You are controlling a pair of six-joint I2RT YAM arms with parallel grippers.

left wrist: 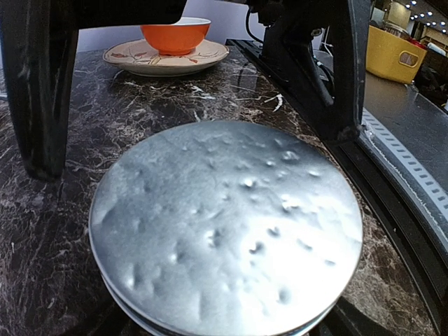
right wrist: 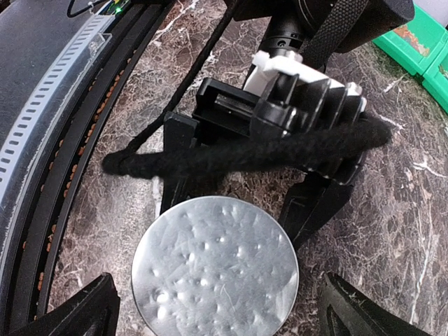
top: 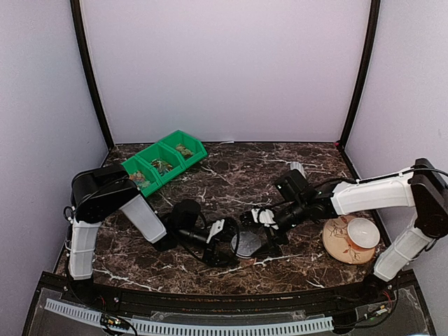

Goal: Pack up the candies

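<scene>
A round tin with a dented silver lid [top: 246, 244] sits low at the middle of the table; its sides are mostly hidden. My left gripper [top: 229, 248] is shut on it, its fingers [right wrist: 313, 203] against the far side in the right wrist view. Open around the near side is my right gripper, one finger [right wrist: 91, 308] on either side with gaps showing. In the left wrist view the lid [left wrist: 224, 224] fills the foreground. Small colourful pieces, apparently candies [top: 162, 166], lie in the three-part green bin [top: 168, 145].
On the right stands a patterned plate [top: 336, 248] carrying a bowl [top: 363, 232], orange outside and white inside. A black rail [top: 210, 302] runs along the front edge. The back middle of the marbled table is clear.
</scene>
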